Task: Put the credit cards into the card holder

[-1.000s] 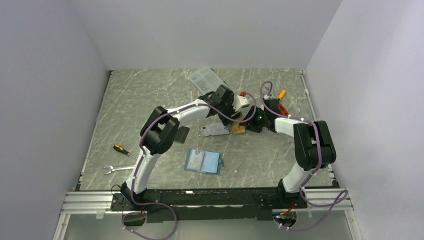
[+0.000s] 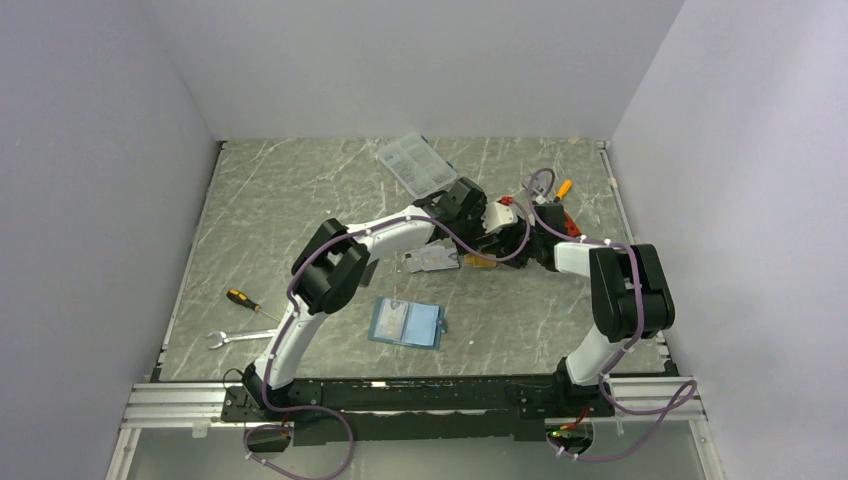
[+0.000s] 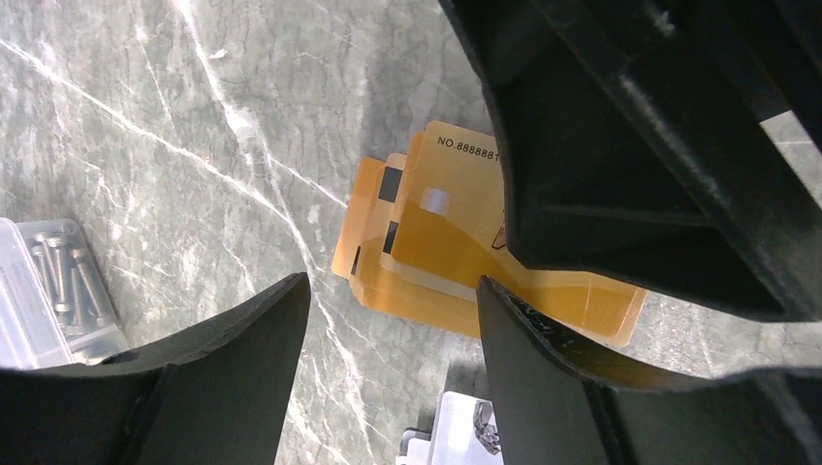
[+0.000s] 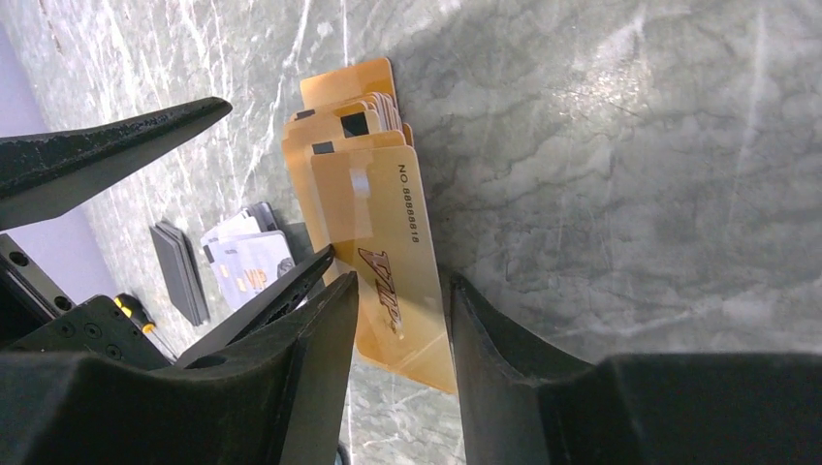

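Note:
Orange cards (image 2: 481,260) lie in a fanned stack on the marble table, their top card (image 4: 393,213) offset from those below. My right gripper is part open astride the stack's near end; whether both fingers touch the card cannot be told. At the stack's other side my left gripper stands open, its right fingertip close over the card edge and bare table between its fingers. White cards (image 2: 434,257) and dark cards (image 4: 180,273) lie to the left. The blue card holder (image 2: 407,322) lies spread open in front, with a pale card on its left half.
A clear compartment box (image 2: 415,165) stands at the back. A screwdriver (image 2: 245,299) and a wrench (image 2: 240,338) lie at the front left; orange-handled tools (image 2: 564,188) sit at the back right. My two grippers are very close together. Table right of the holder is clear.
The left arm has moved to the right, toward the orange cards and the right gripper. The right gripper has shifted slightly right. The orange cards now look turned or spread more sideways.

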